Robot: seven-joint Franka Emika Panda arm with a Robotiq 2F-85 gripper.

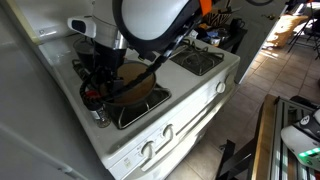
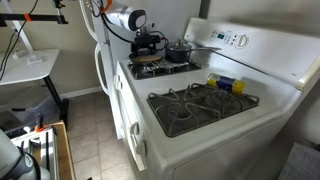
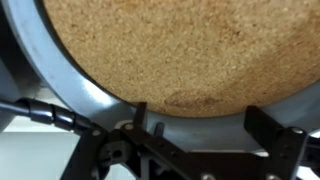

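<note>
A round pan (image 1: pixel 140 93) with a brown, cork-like inside sits on the stove's left front burner. In the wrist view, that speckled brown surface (image 3: pixel 190 50) fills most of the picture, bordered by a smooth grey rim. My gripper is open at the rim's near side, one finger on each side of the picture, with a stretch of rim showing between them. Whether the fingers touch the rim I cannot tell. From the second exterior view the pan (image 2: pixel 146 58) appears small, below the white arm.
Beside the pan stands a red-and-dark jar (image 1: pixel 94 100), partly covered by the arm. A dark pot (image 2: pixel 178 50) with a long handle is behind. A yellow-and-blue item (image 2: pixel 225 84) lies between the burners; the near burner grate (image 2: pixel 200 107) is bare.
</note>
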